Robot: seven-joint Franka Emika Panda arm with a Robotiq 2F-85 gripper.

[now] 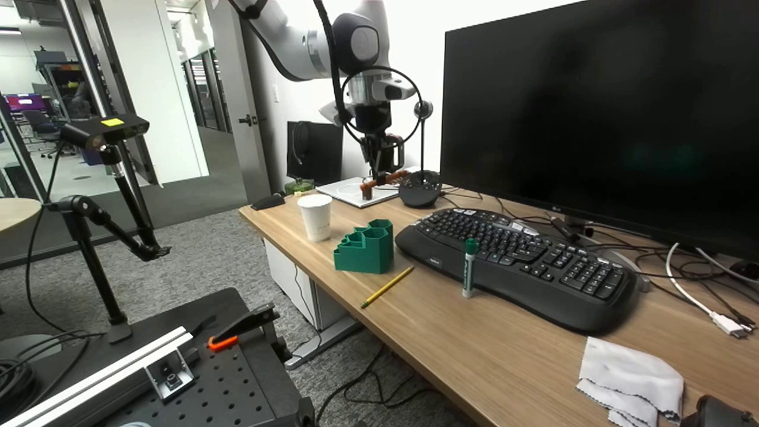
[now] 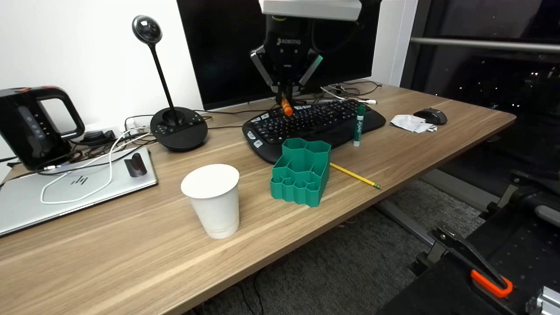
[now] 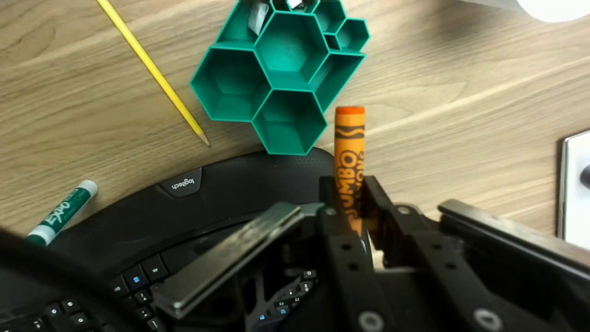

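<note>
Held between the fingertips of my gripper is a thick orange crayon (image 3: 349,138) with "JUMBO" on its wrapper. In exterior view 2 the crayon (image 2: 286,107) points toward the camera, in the air above the keyboard's near-left part. The wrist view shows the green hexagonal organizer (image 3: 290,91) just beyond the crayon's tip, its larger compartments empty and something pale in smaller ones. From exterior view 1, my gripper (image 1: 380,171) hangs higher than the organizer (image 1: 364,249), behind it, and apart from it.
A white paper cup (image 2: 214,202) stands beside the organizer. A yellow pencil (image 1: 388,287) lies near the desk edge, and a green marker (image 1: 469,267) stands upright before the black keyboard (image 1: 519,263). The lamp-like stand (image 2: 176,126) and large monitor (image 1: 598,128) rise behind.
</note>
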